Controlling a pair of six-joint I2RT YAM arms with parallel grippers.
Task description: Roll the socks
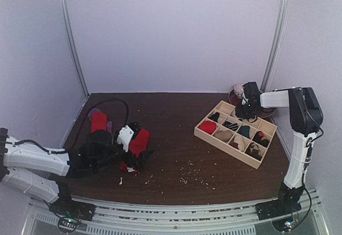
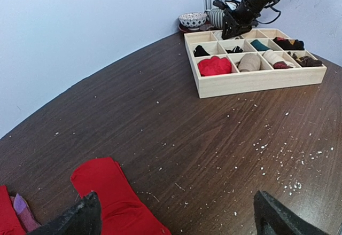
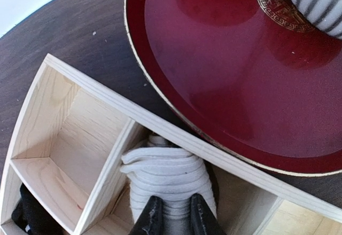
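A red sock (image 2: 115,200) lies flat on the dark table, partly beneath my left gripper, which is open with nothing between its fingers. More red cloth (image 1: 99,120) lies beside a purple piece (image 1: 109,128) at the far left. On the right stands a wooden divided box (image 1: 227,149) with rolled socks in several compartments, among them a red roll (image 2: 215,65). In its back row, a pale ribbed rolled sock (image 3: 168,173) sits across a compartment; my right gripper is shut on it, bunching the cloth between the fingertips. The sock's lower end is hidden.
Right behind the box is a dark red round tray (image 3: 214,75) carrying a striped cup (image 3: 320,2) and a patterned bowl (image 2: 192,20). An empty compartment (image 3: 88,133) adjoins the pale sock. White crumbs (image 1: 192,173) dot the front table; its middle is clear.
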